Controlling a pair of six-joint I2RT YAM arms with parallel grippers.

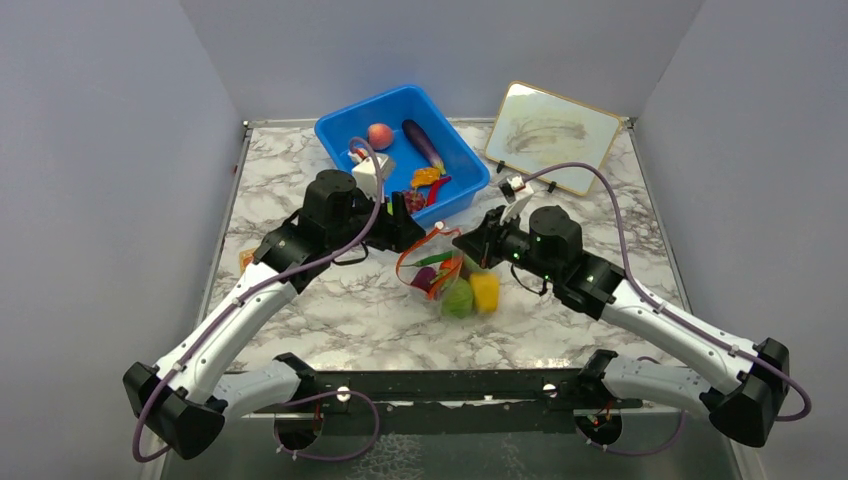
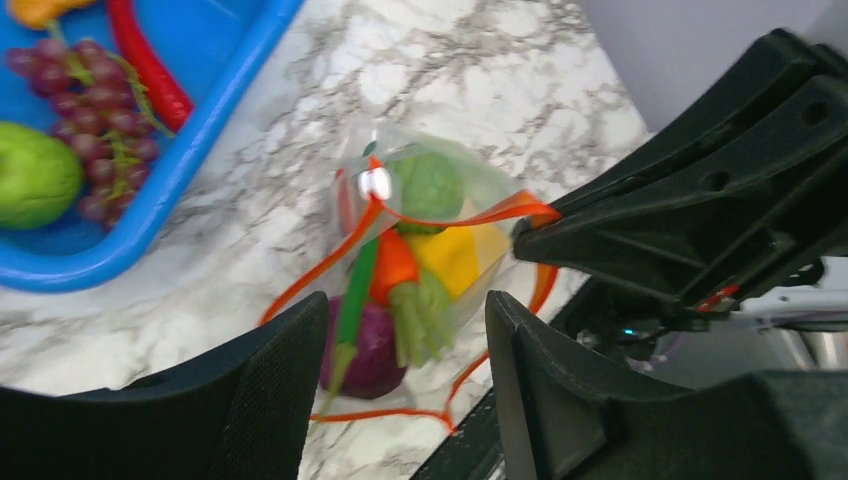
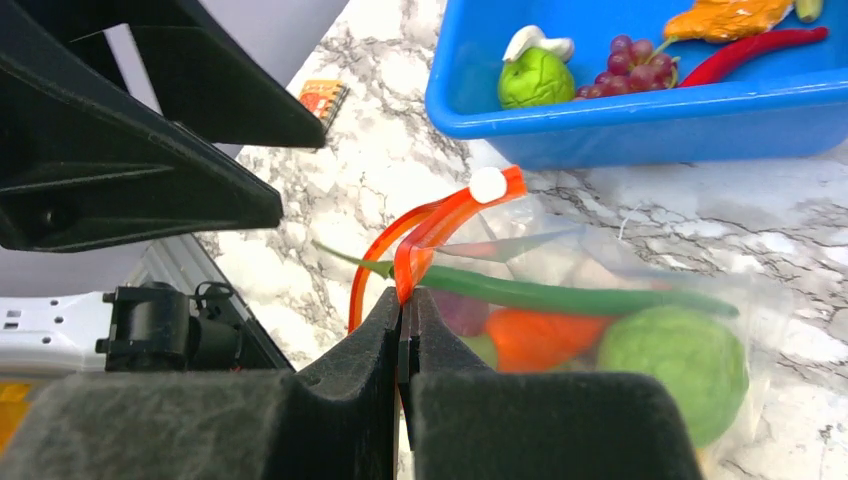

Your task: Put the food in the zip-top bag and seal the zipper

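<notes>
The clear bag with an orange zipper rim gapes open in the left wrist view, a white slider at one corner. Inside are a purple vegetable, a green chili, a carrot, a yellow pepper and a round green vegetable. My right gripper is shut on the orange rim, which rises from between its fingertips. With its fingers apart, my left gripper faces the bag's mouth and holds nothing; the slider side of the rim hangs free.
Behind the bag stands a blue bin with an eggplant, a peach, grapes and other produce. A whiteboard leans at the back right. Bare marble table lies in front.
</notes>
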